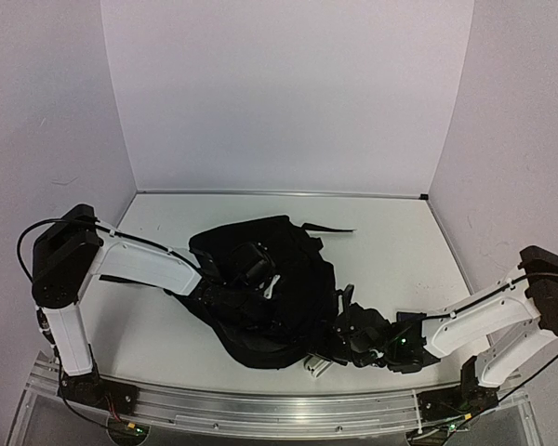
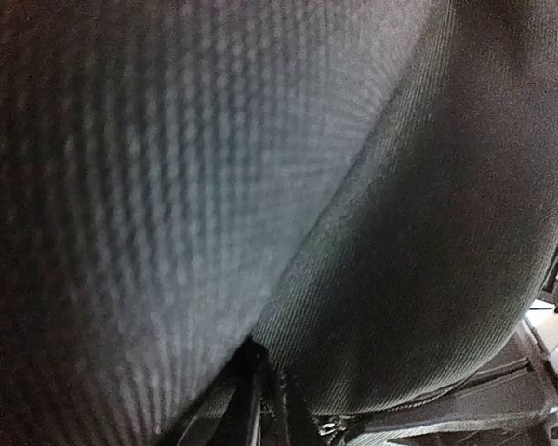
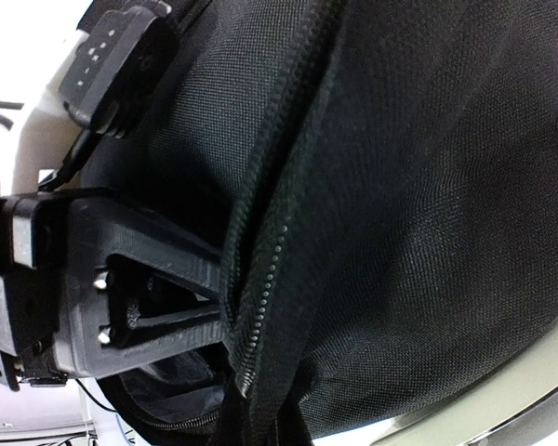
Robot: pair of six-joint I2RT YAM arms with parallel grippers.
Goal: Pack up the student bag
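The black bag (image 1: 302, 269) lies on its side in the middle of the table, and its dark fabric fills much of both wrist views. From the left, my left gripper (image 1: 279, 325) reaches against the bag's front. In the left wrist view its dark fingertips show low in the picture close to the fabric; whether they hold anything is unclear. My right gripper is at the bag's front right, shut on the zipped edge (image 3: 272, 279). Beside that edge, the left gripper's finger (image 3: 163, 269) runs in behind the fabric. The bag's inside is mostly hidden.
A small pale object (image 1: 317, 365) lies by the right gripper near the front rail (image 1: 260, 411). One strap (image 1: 330, 229) sticks out to the right. The back of the table is clear.
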